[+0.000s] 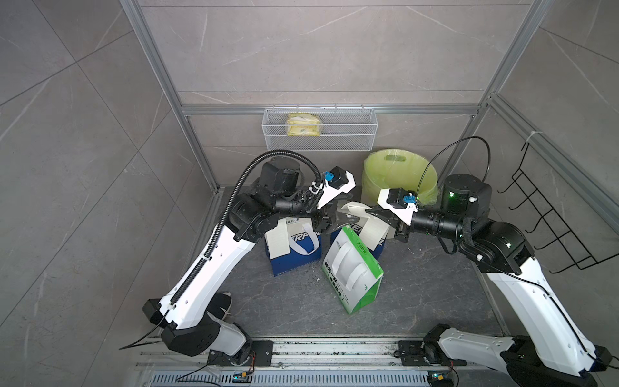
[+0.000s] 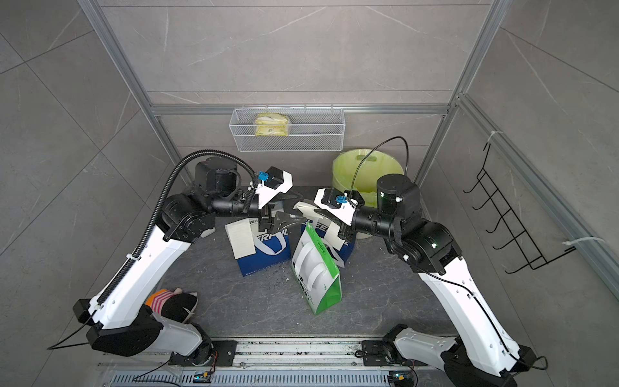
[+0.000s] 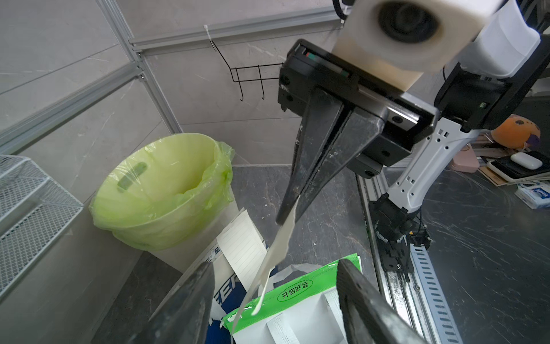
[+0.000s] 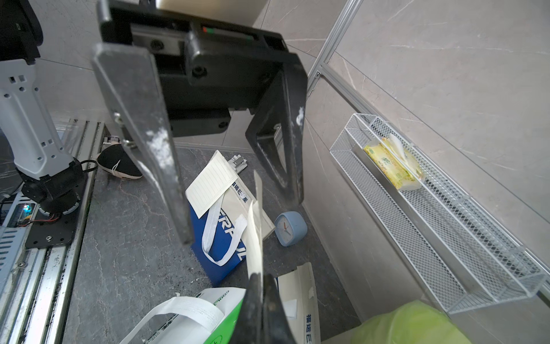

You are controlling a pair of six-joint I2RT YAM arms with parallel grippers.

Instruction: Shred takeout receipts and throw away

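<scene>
A torn-edged white receipt paper point(image 3: 277, 258) hangs from my right gripper, whose fingers are pinched shut on one end. Facing it, my left gripper stands open, the paper's free end between its spread fingers and apparently free of them. In the right wrist view the paper stands up in front of the left gripper's gap. The bin point(image 1: 394, 169), lined with a yellow-green bag, is behind the right gripper. Pale slips lie on the left blue-and-cream bag point(image 4: 213, 240) and on the right one point(image 3: 245, 249). A green-and-white bag point(image 1: 351, 274) sits in front.
On the back wall a wire basket point(image 1: 348, 132) holds a yellow packet point(image 1: 303, 124). A blue clock point(image 4: 291, 228) stands near the back wall. Black hooks point(image 1: 551, 222) hang on the right wall. The front of the grey floor is mostly clear around the bags.
</scene>
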